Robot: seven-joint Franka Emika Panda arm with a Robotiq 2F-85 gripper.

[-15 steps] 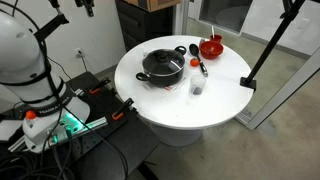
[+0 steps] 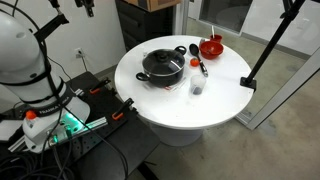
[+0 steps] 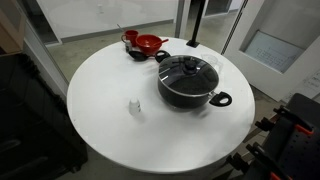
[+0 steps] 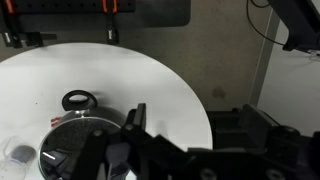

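Note:
A black lidded pot (image 2: 163, 67) stands on the round white table, its glass lid (image 3: 188, 66) in place and its side handles sticking out. At the upper left of exterior view 1, my gripper (image 2: 72, 14) is raised, well away from the pot. The wrist view shows my gripper with a wide gap between its dark fingers and nothing in it. There the pot (image 4: 82, 145) lies to the left of the fingers, partly cut off by the frame's lower edge. My gripper is not visible in exterior view 2.
A red bowl (image 2: 211, 48) and dark utensils lie on the table's far side. A small clear cup (image 2: 197, 88) stands beside the pot. Much of the white tabletop (image 3: 110, 80) is bare. A black post (image 2: 272, 48) rises by the table's right edge.

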